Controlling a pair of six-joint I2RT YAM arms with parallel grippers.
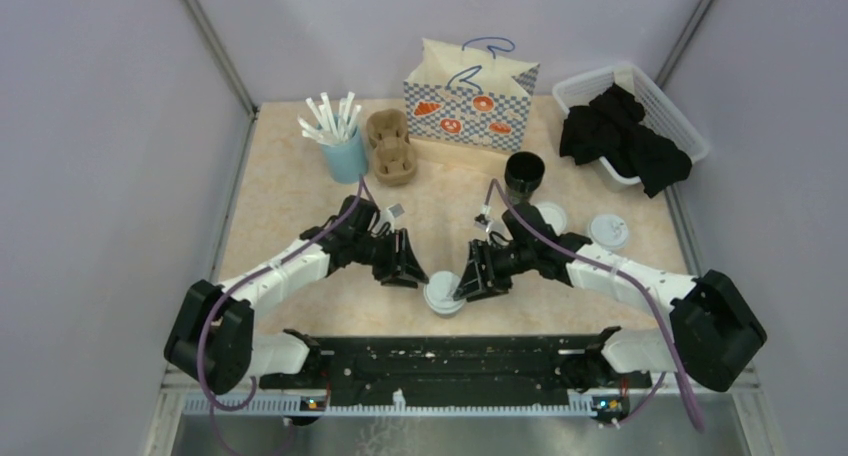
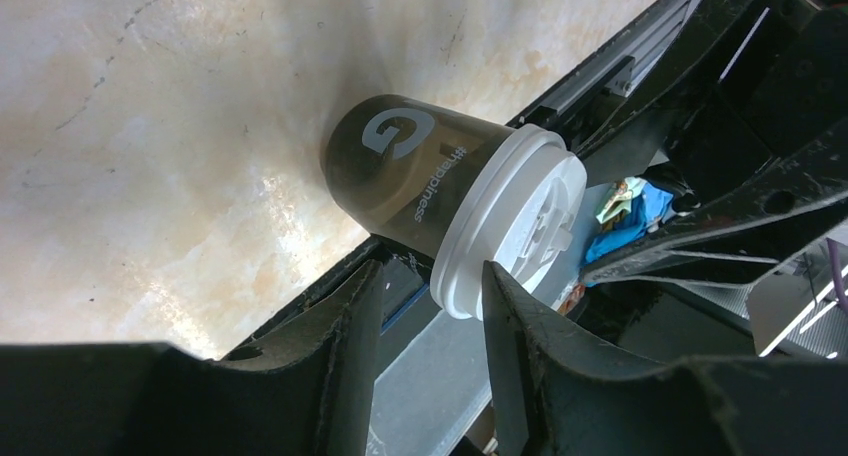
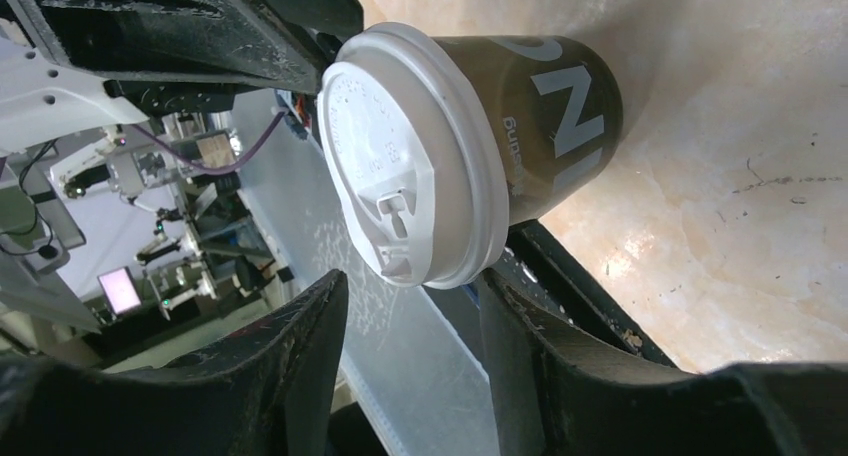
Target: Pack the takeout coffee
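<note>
A dark cup (image 2: 400, 171) with a white lid (image 2: 525, 216) on top stands upright near the table's front edge. From the other side, the right wrist view shows the same lid (image 3: 385, 156) and the cup's brown wall (image 3: 560, 116). My left gripper (image 1: 415, 279) is beside the cup on its left, its fingers parted with a gap between the fingers. On the right side my right gripper (image 1: 470, 294) is close against the lid, also with parted fingers (image 3: 310, 346). Neither gripper has the cup between its own fingers.
A second dark cup (image 1: 524, 171) and loose white lids (image 1: 608, 231) stand at the right. Further back are a brown cup carrier (image 1: 394, 160), a checkered paper bag (image 1: 470, 111), a blue straw holder (image 1: 347, 160) and a white basket (image 1: 680, 126) with black cloth.
</note>
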